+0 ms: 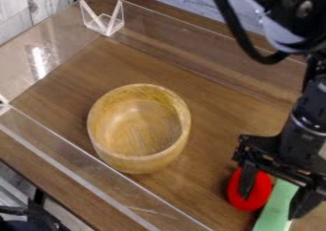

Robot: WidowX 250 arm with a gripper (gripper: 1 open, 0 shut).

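At the lower right of the camera view my black gripper (274, 178) is low over a red round object (247, 193), its open fingers around or just above that object's top. A pale green strip (275, 216) lies beside and partly under the gripper. The gripper's fingertips are partly hidden by its own body.
A wooden bowl (137, 99) stands on the wooden table (90, 73) left of centre. A clear plastic holder (105, 20) sits at the back left, and clear low walls edge the area. The middle and back of the table are otherwise free.
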